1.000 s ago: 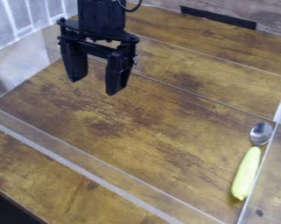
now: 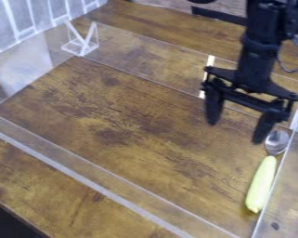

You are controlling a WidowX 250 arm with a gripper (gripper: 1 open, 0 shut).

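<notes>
My black gripper [image 2: 240,119] hangs at the upper right of the wooden surface, open, its two blurred fingers apart with nothing visible between them. Just below and right of it lies a metal spoon [image 2: 277,141] near the right edge. Beneath the spoon's metal bowl, its thick, pale yellow-green handle lies lengthwise along that edge.
The wooden work area [image 2: 114,139] is bare across the middle and left, bounded by clear low walls. A white bracket [image 2: 82,39] stands at the upper left, and a grey-and-white brick wall fills the top-left corner.
My gripper has swept from the upper left across to the right, above the spoon's area. The spoon and its yellow-green handle have not moved.
</notes>
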